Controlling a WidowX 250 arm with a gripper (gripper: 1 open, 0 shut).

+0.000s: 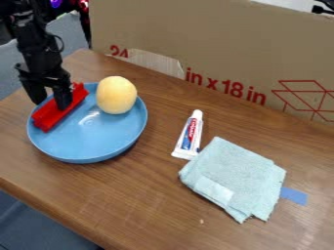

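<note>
A black gripper (50,90) reaches down from the top left over a red oblong object (53,111), which rests tilted along the left part of a blue plate (102,142). Its fingertips are at the red object; whether they grip it is unclear. A yellow rounded object (116,96) sits at the back right of the plate.
A toothpaste tube (188,135) lies to the right of the plate, and a folded light blue cloth (232,178) is at the front right. A large cardboard box (231,49) walls the back. Bare wood fills the front middle of the table (156,215).
</note>
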